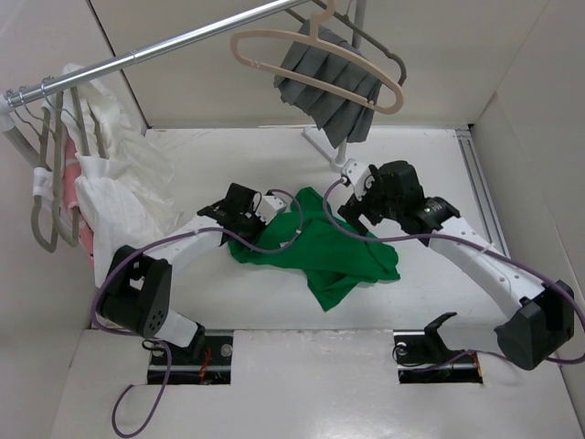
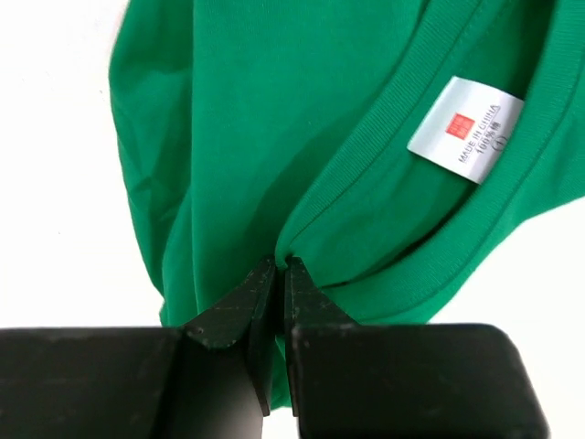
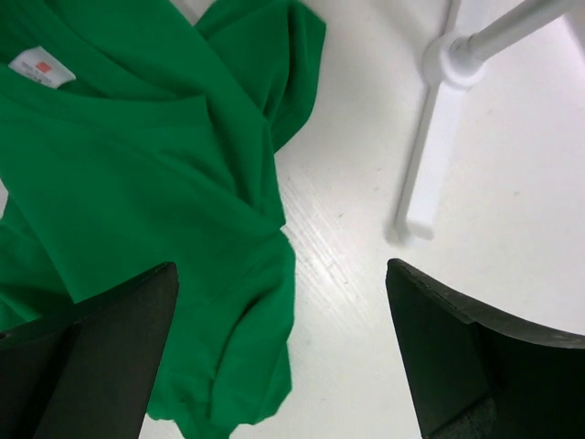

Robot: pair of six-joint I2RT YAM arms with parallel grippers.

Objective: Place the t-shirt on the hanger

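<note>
The green t-shirt lies crumpled on the white table, its collar and white label facing up in the left wrist view. My left gripper is shut on the shirt at the end of the collar opening. Over the right part of the shirt, my right gripper stands wide open, with green cloth below its left finger and bare table below the other; nothing is gripped there. A beige hanger hangs empty from the rail at the top of the top view.
A metal rail crosses overhead. Grey cloth hangs behind the beige hanger, and white garments with more hangers hang at the left. The rack's white foot stands on the table beyond the shirt.
</note>
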